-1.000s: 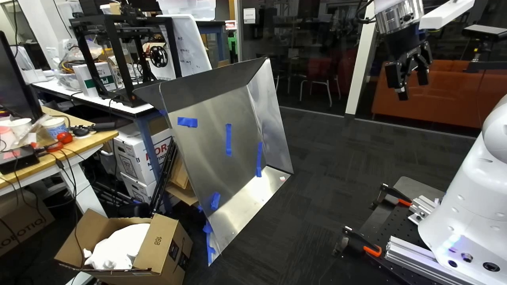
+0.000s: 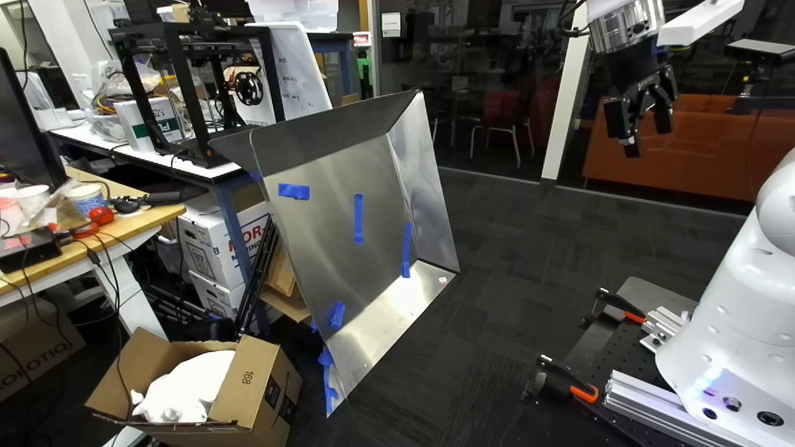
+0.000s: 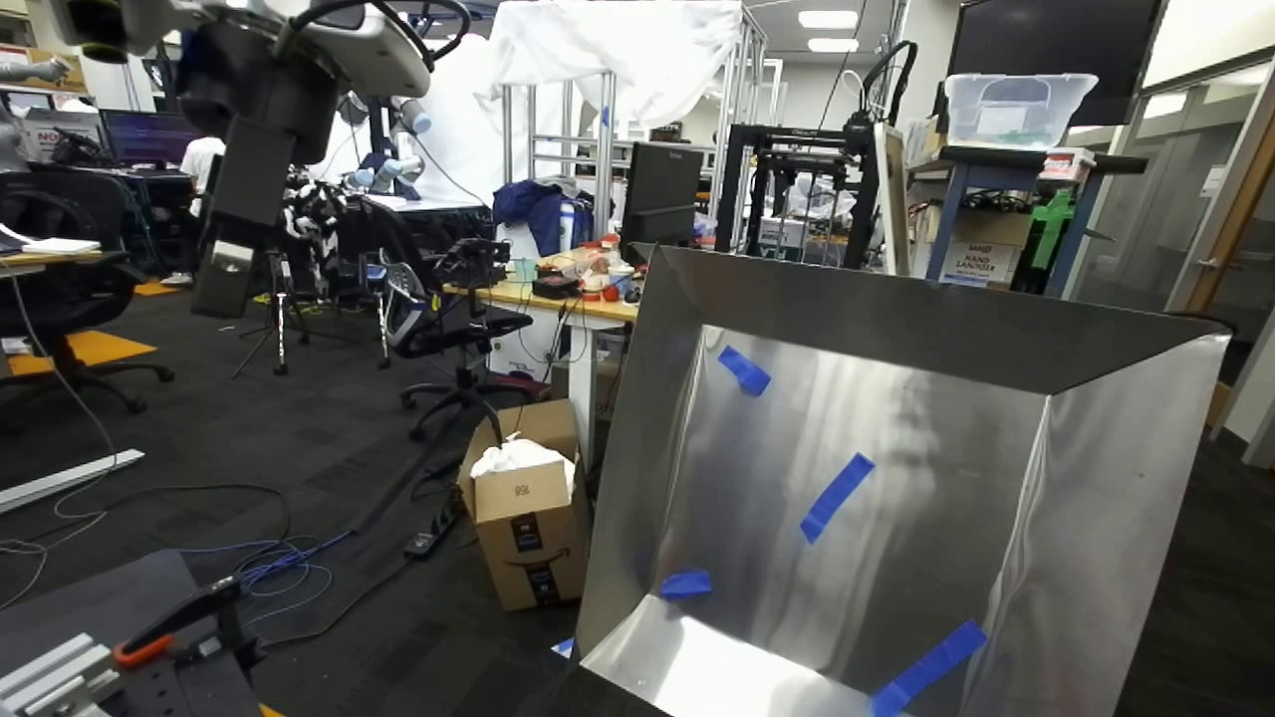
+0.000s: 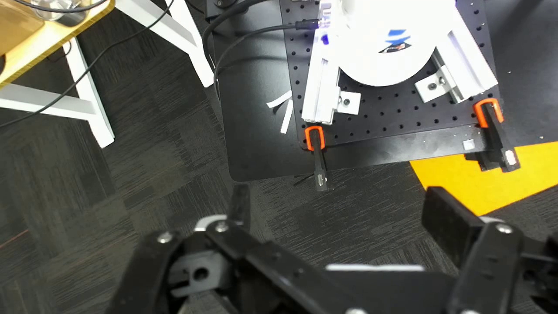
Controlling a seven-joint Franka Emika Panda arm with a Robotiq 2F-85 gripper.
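Note:
High at the right of exterior view 1, my gripper (image 2: 646, 141) hangs in the air, its fingers spread with nothing between them. The wrist view shows the same gripper open above dark carpet, one finger (image 4: 240, 204) at the left and the other (image 4: 447, 220) at the right. A large shiny metal tray (image 2: 335, 194) stands tilted across from the arm, well apart from the gripper. Strips of blue tape (image 2: 294, 191) stick to its inner face, one tape strip (image 3: 838, 496) near the middle.
The robot's base plate (image 4: 261, 146) carries orange-handled clamps, including one clamp (image 4: 317, 151) at its edge. A cardboard box (image 2: 253, 380) with white cloth (image 2: 186, 387) sits beside the tray. A cluttered wooden desk (image 2: 149, 216) stands at the left. Carpet between base and tray is clear.

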